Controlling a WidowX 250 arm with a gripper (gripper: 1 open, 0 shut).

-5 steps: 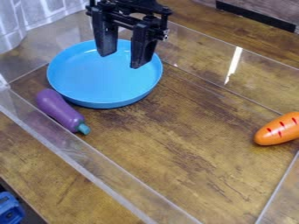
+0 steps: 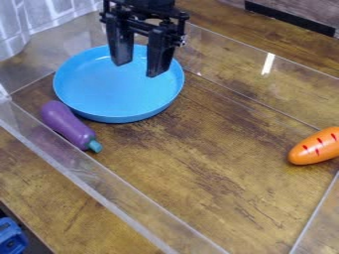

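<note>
My black gripper hangs over the blue plate, its two fingers spread apart with nothing visible between them. A purple toy eggplant lies just left of and below the plate. An orange toy carrot with red marks lies at the right edge of the view.
The wooden tray floor is clear in the middle and toward the front. A clear wall runs along the left side, and a blue object shows at the lower left corner, outside it.
The gripper has moved slightly over the plate. The plate, eggplant and carrot lie unchanged.
</note>
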